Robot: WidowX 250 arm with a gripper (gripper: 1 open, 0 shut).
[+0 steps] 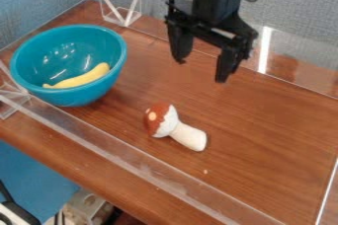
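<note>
My black gripper (203,53) hangs open above the back of the wooden table, upper middle of the camera view, with nothing between its fingers. Below and toward the front, a toy mushroom (184,134) with a red, white-spotted cap and white stem lies on its side. At the left stands a teal bowl (99,84) with a yellow banana-like object (77,79) lying inside it.
The wooden table (258,140) is clear to the right of the mushroom. Transparent low walls with clear brackets (121,9) run along its edges. Grey and blue padded walls stand behind, and cables show at the lower left.
</note>
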